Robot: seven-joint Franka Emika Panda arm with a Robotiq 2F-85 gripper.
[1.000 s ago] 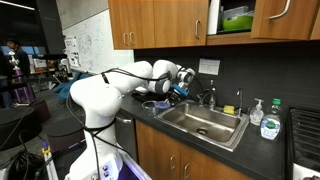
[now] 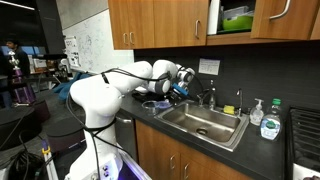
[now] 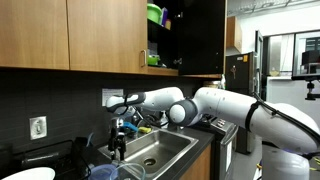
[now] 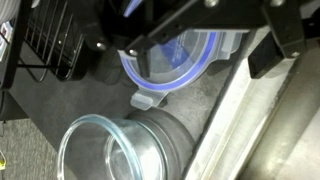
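Note:
My gripper stands open at the top of the wrist view, with dark fingers [image 4: 264, 58] spread apart. Behind and below it, on the dark counter, is a clear container or lid with a blue rim [image 4: 184, 82] and clip tabs. A clear round glass bowl [image 4: 90, 150] lies nearer the bottom of that view, clear of the fingers. Exterior view 2 shows the gripper [image 3: 118, 148] above the counter, left of the sink [image 3: 165, 150]; the glass bowl [image 3: 132, 171] is low in front. Whether the fingers touch the blue-rimmed piece, I cannot tell.
A black wire rack [image 4: 52, 45] is at the wrist view's upper left. The sink's metal edge [image 4: 222, 125] runs along its right. Soap bottles [image 2: 271, 121] stand beyond the sink, near the wall. Cabinets [image 2: 160, 25] hang overhead.

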